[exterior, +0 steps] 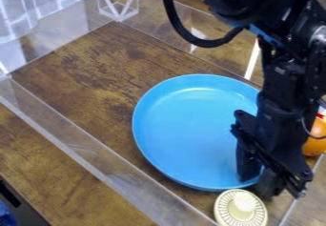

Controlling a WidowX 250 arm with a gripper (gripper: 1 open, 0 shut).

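Note:
A blue round plate [181,128] sits on the wooden floor of a clear-walled tray. My black gripper [265,173] is low over the plate's right edge; whether its fingers are open or shut, and anything between them, is hidden by the dark housing. A round cream-coloured object with a ridged rim [241,209] lies just below the plate, under the gripper.
An orange object [315,139] is partly hidden behind the gripper at the right. Clear plastic walls [38,101] border the tray. The wooden area left of and above the plate is clear.

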